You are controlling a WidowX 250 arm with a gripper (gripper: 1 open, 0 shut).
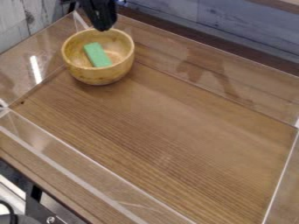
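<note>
A yellow bowl point(111, 72) sits in the upper left of the wooden table, with a green block point(97, 54) lying inside it. My black gripper point(100, 22) is above the bowl's back edge, mostly cut off by the top of the frame. It looks shut, with nothing visible between its fingers, though it is small and dark.
The wooden table point(176, 149) is bare across its middle, right and front. A blue-grey plank wall point(233, 31) runs along the back, and clear edging lines the table's left side.
</note>
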